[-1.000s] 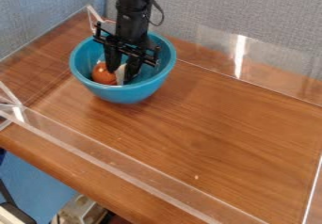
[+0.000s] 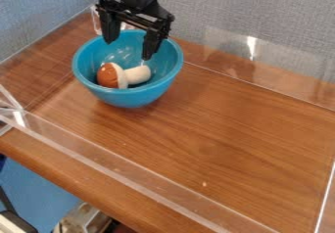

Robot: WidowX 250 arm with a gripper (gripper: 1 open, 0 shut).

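Note:
A blue bowl [image 2: 128, 95] stands at the upper left of the wooden table. Inside it lie an orange-and-white round item [image 2: 110, 74] and a pale, white elongated item [image 2: 136, 74] beside it. My black gripper [image 2: 131, 45] hangs over the back half of the bowl, its fingers spread open with nothing held between them.
Most of the wooden table [image 2: 210, 163] to the right and front is bare. Clear plastic edging runs along its sides, with a grey wall behind and a blue surface below at the left.
My gripper has risen from inside the bowl and opened wider. The items in the bowl are now more exposed to view.

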